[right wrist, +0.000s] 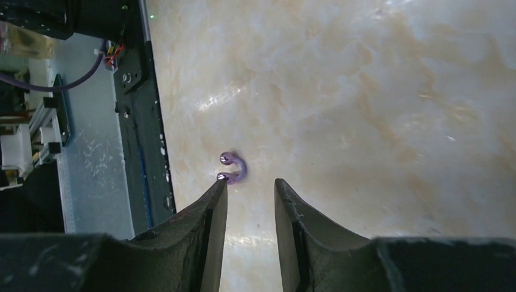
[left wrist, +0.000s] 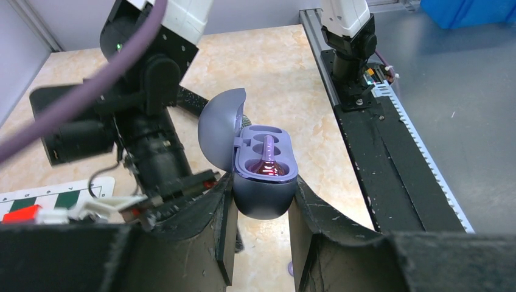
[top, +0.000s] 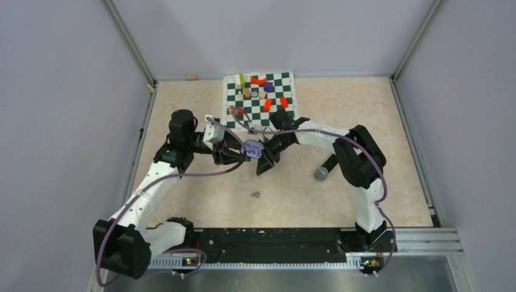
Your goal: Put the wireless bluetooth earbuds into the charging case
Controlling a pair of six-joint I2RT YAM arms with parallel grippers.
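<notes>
The purple charging case [top: 253, 150], lid up, is held in my left gripper [top: 240, 157], which is shut on it; in the left wrist view the case [left wrist: 263, 196] has a glossy earbud [left wrist: 268, 165] seated in it. Another small purple earbud piece [right wrist: 242, 165] lies on the table, seen as a curved shape with two ends, left of and beyond the fingertips of my right gripper in the right wrist view. The right gripper is part open, nothing between its fingers, reaching down beside the case in the top view.
A checkered board [top: 243, 106] with coloured blocks lies at the back. A black microphone [top: 328, 165] rests on the right of the table. The front middle of the table is clear apart from the small purple piece [top: 255, 194].
</notes>
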